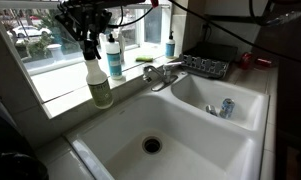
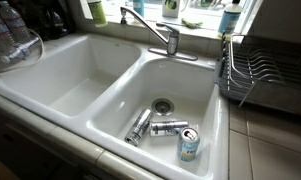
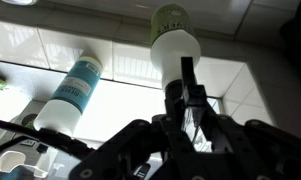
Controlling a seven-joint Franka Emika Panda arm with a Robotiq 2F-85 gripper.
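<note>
A bottle point(image 1: 99, 92) with a white upper part and a greenish lower part is at the window sill's edge, left of the faucet, nearly upright. My gripper point(image 1: 91, 48) is at the top of it. In the wrist view, dark fingers point(image 3: 188, 78) overlap the neck of the white-and-green bottle point(image 3: 175, 45). Whether they press on it does not show. The green lower part of the bottle point(image 2: 98, 13) appears at the top of exterior view 2, where my gripper is out of frame.
A white soap bottle point(image 1: 113, 57) with a blue label stands close by on the sill. The faucet point(image 1: 160, 76) rises behind the double sink point(image 1: 170, 125). Several cans, one of them upright point(image 2: 189, 145), are in one basin; the other is empty. A dish rack point(image 2: 265, 65) stands beside the sink.
</note>
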